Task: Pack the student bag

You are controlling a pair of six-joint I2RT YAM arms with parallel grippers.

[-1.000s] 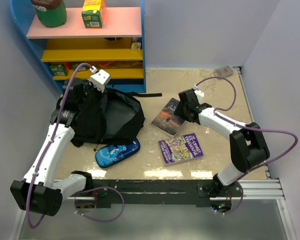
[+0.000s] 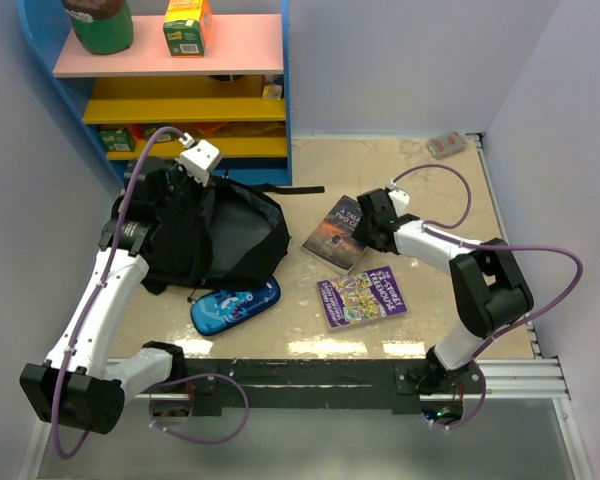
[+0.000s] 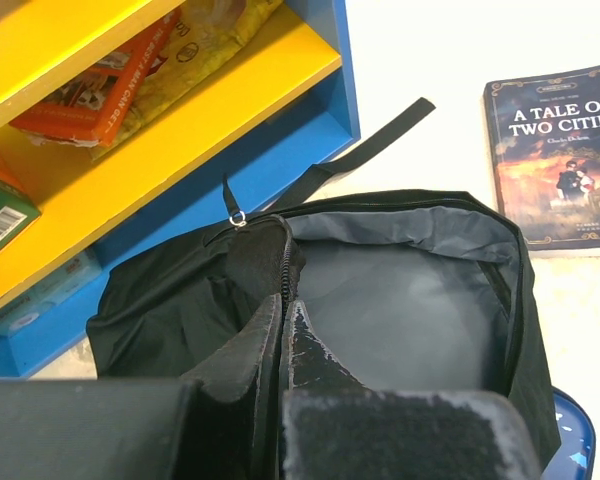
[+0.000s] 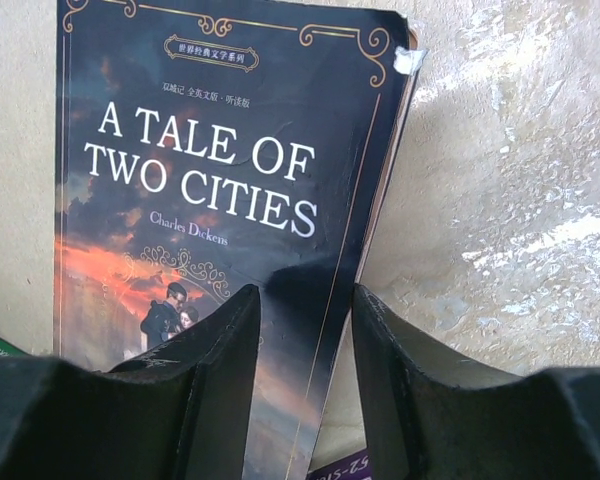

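The black bag (image 2: 242, 240) lies open on the table, grey lining showing. My left gripper is shut over its zipped edge, with nothing clear between the fingertips. The dark paperback A Tale of Two Cities (image 2: 327, 242) lies right of the bag. My right gripper is low at that book's right edge, part open, one finger over the cover and one beside the edge. A purple Treehouse book (image 2: 362, 296) lies nearer the front. A blue pencil case (image 2: 235, 307) lies in front of the bag.
A blue shelf unit (image 2: 286, 90) with pink and yellow boards, holding boxes and packets, stands at the back left. A small greyish object (image 2: 446, 144) with red marks sits at the back right. Walls bound the table on the sides and back; bare table lies behind the books.
My right gripper has sunk over the book's edge since a second ago. The left arm, bag and books look unchanged.
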